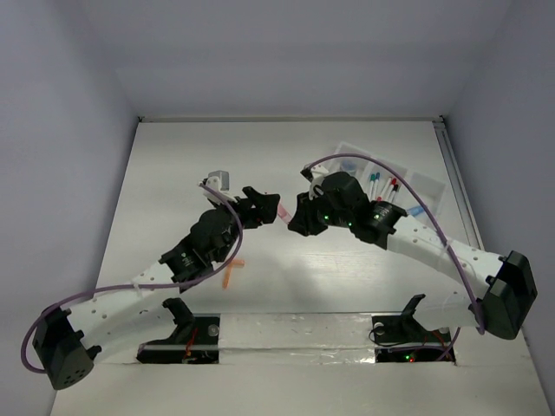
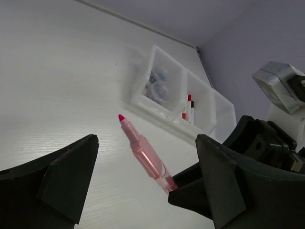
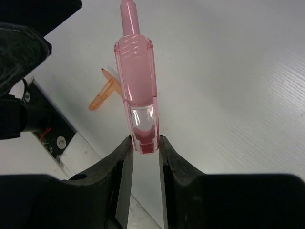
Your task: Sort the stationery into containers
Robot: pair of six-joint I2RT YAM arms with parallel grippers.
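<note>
A pink highlighter [image 2: 148, 157] is held upright-tilted in my right gripper, shut on its lower end. My left gripper has its fingers apart around the highlighter's tip side, not touching it as far as I can see. Orange pens [image 1: 229, 270] lie on the table below my left arm. At the back right, a white container [image 2: 219, 114] with three compartments holds clear tubs [image 2: 159, 93], several markers [image 1: 389, 191] and a blue item [image 1: 415, 210].
Both grippers meet above the middle of the table [image 1: 165, 147]. The back left of the table is clear. Grey walls enclose the sides and back.
</note>
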